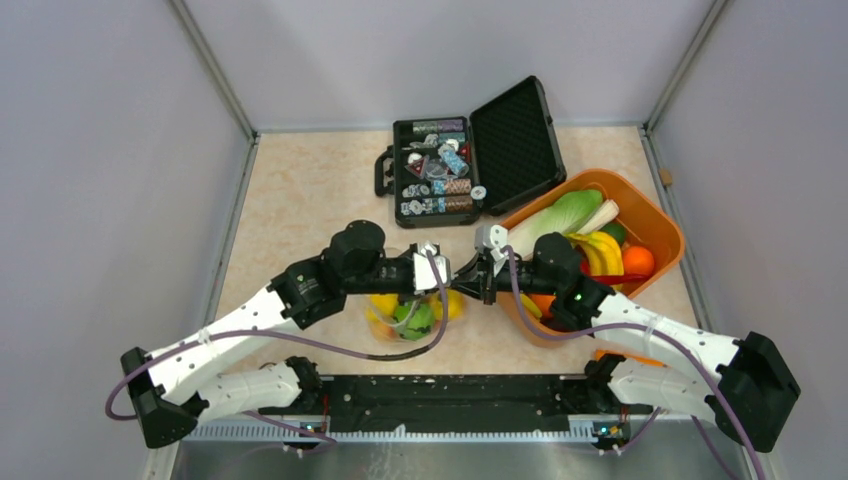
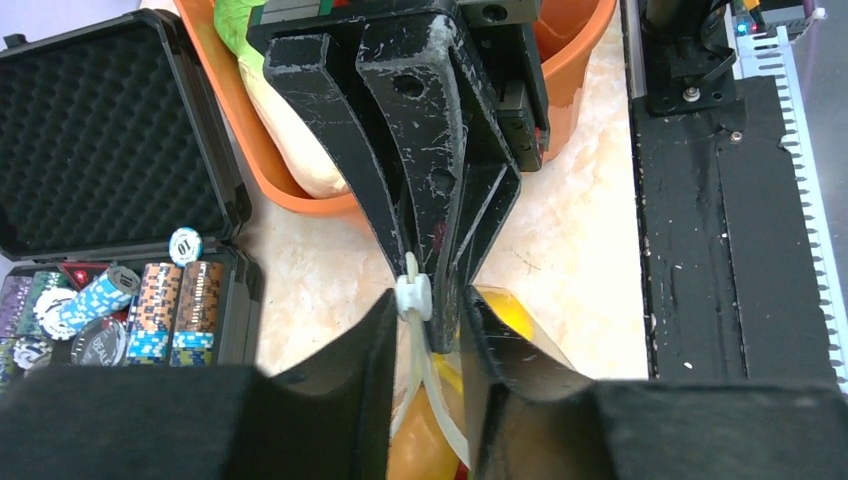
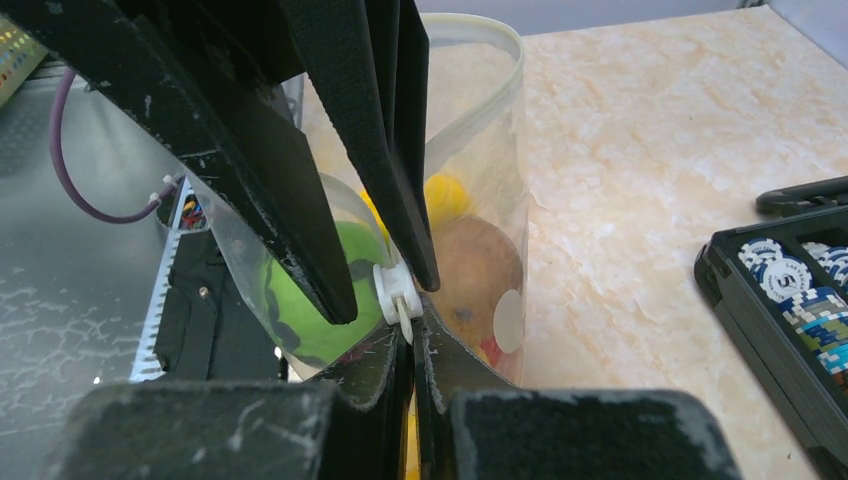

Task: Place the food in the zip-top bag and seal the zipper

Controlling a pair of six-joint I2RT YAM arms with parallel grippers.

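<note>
The clear zip bag (image 3: pixel 505 150) stands upright with its mouth gaping, food inside: a green piece (image 1: pixel 415 320), a yellow piece (image 1: pixel 452 303) and a brownish round one (image 3: pixel 480 270). A white zipper slider (image 3: pixel 392 290) sits at the corner of the bag's rim. My left gripper is part open around the slider; one finger is close to it, and whether they touch I cannot tell. Facing it, my right gripper is shut on the thin end of the zip strip just beyond the slider. From above, the arms hide this meeting point.
An orange basket (image 1: pixel 665 225) of toy vegetables and fruit stands at the right, under the right forearm. Behind the arms lies an open black case (image 1: pixel 515 135) with poker chips. Free table (image 1: pixel 300 190) is at the back left.
</note>
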